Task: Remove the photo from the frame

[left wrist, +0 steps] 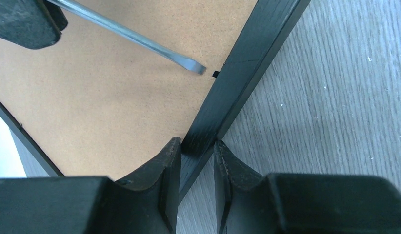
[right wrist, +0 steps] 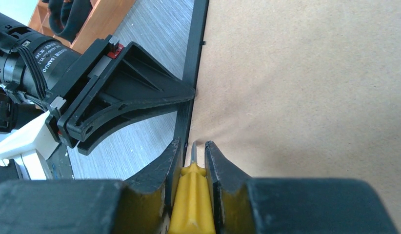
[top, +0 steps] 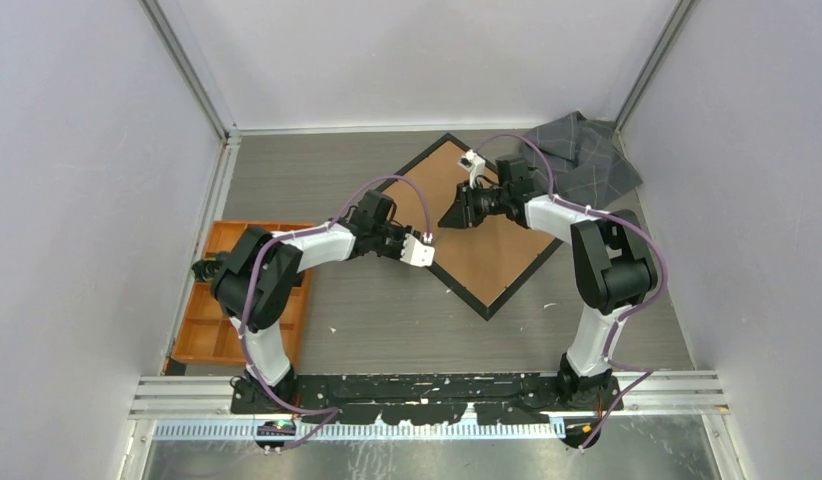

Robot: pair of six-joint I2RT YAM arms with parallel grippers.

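The picture frame lies face down, brown backing board inside a black border, small black tabs along it. My left gripper has its fingers on the frame's lower-left border, closed on that strip in the left wrist view. My right gripper is shut on a yellow-handled screwdriver; in the left wrist view its metal blade points at a small tab, its tip just short of it on the board.
An orange compartment tray holding dark items stands at the left. A grey checked cloth lies at the back right. The table is clear in front of the frame.
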